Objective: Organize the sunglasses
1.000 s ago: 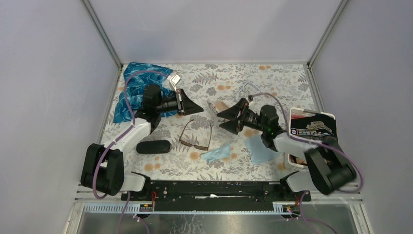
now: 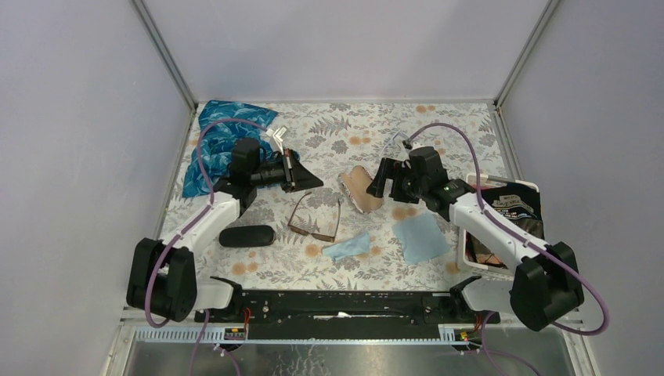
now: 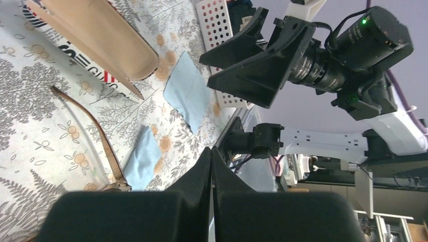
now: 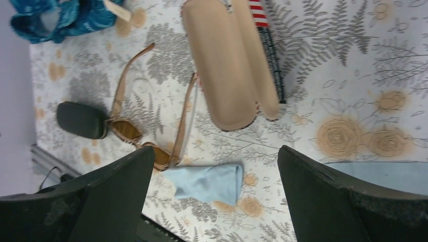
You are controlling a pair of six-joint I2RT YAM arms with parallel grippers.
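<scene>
The brown sunglasses (image 2: 314,234) lie with arms unfolded on the patterned cloth, left of centre. Left of them is a closed black case (image 2: 247,236). An open case (image 4: 222,65) with a tan inside and printed outside lies at the centre; it looks empty. My left gripper (image 2: 321,184) is shut above the table, behind the sunglasses, with nothing visible between its fingers in the left wrist view. My right gripper (image 2: 381,195) hovers at the tan case's right side, open, its fingers (image 4: 113,186) wide apart with nothing held.
One light-blue cloth (image 2: 347,247) lies in front of the sunglasses, another (image 2: 421,238) to the right. A shiny blue bag (image 2: 215,145) sits at back left. The white basket (image 2: 472,266) at right holds a black package (image 2: 505,205). The back middle is largely clear.
My right gripper has drawn back to the right, uncovering more of the tan case, which now lies flatter. The left gripper has shifted only slightly. The sunglasses have not moved.
</scene>
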